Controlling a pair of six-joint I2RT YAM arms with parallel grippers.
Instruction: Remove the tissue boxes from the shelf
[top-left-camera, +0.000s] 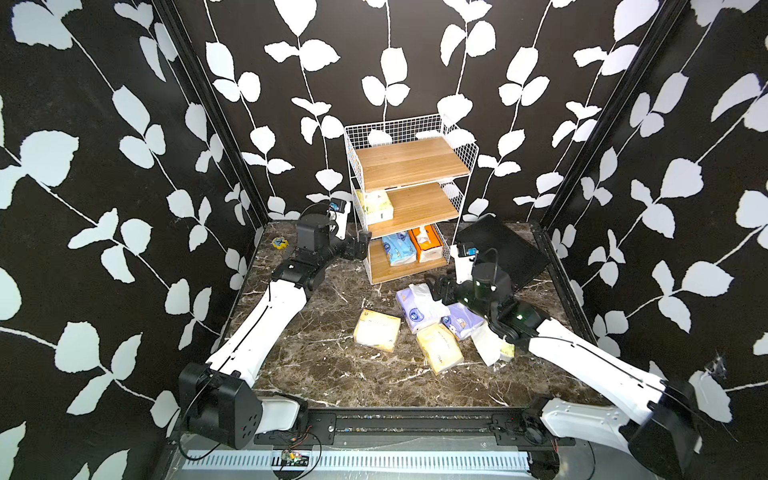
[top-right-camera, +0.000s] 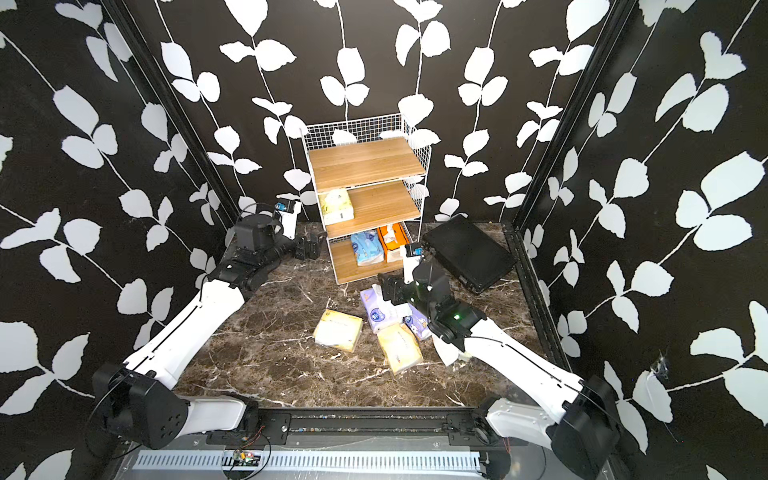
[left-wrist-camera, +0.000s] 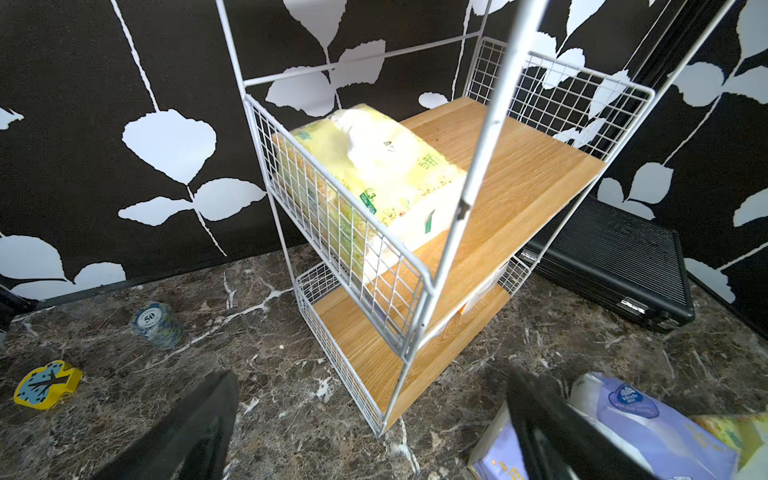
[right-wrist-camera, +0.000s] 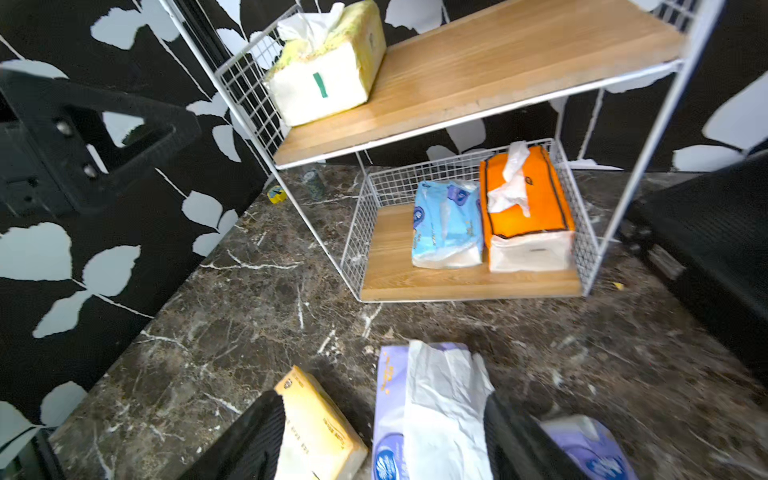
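Note:
On the middle board of the white wire shelf (top-left-camera: 420, 161) stands a yellow tissue pack (left-wrist-camera: 384, 160), against its left side. The bottom board holds a blue tissue pack (right-wrist-camera: 448, 228) and an orange tissue box (right-wrist-camera: 528, 204), side by side. My left gripper is left of the shelf, its blurred fingers wide apart with only bare counter between them. In front of the shelf, above the loose packs, my right gripper is open and holds nothing. Beneath it lies a purple tissue pack (right-wrist-camera: 390, 400) with a white sheet on top.
Several yellow and purple packs lie before the shelf, including a yellow pack (top-left-camera: 377, 330) and another yellow pack (top-left-camera: 439, 348). A black case (top-right-camera: 469, 252) sits right of the shelf. At the left are a chip stack (left-wrist-camera: 157, 324) and a yellow toy (left-wrist-camera: 48, 384). The top board is empty.

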